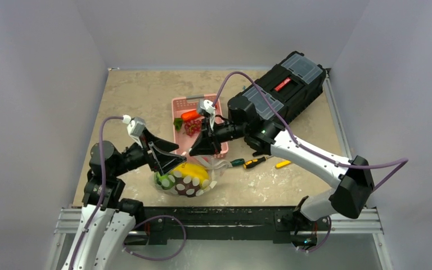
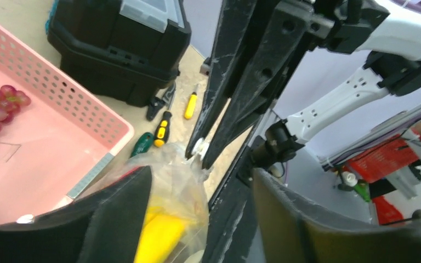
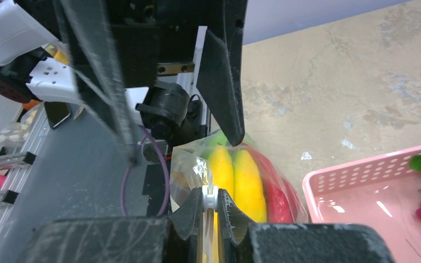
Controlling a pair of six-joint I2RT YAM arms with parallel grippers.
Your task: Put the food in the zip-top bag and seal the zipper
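Observation:
The clear zip top bag with white dots (image 1: 195,184) lies near the table's front edge, holding yellow (image 3: 248,183), red (image 3: 277,203) and green food. My right gripper is shut on a small white piece at the bag's top edge, apparently the zipper slider (image 2: 198,147). Loose film is drawn up beneath it. My left gripper (image 1: 174,158) hovers over the bag just left of the right one. Its fingers (image 3: 222,90) are spread wide with nothing between them. How far the zipper is closed cannot be made out.
Behind the bag stands a pink basket (image 1: 178,135) with a carrot (image 1: 191,115) and grapes (image 1: 192,127). Screwdrivers (image 1: 255,162) lie to its right, and a black toolbox (image 1: 281,84) fills the back right. Bare table shows left of the basket.

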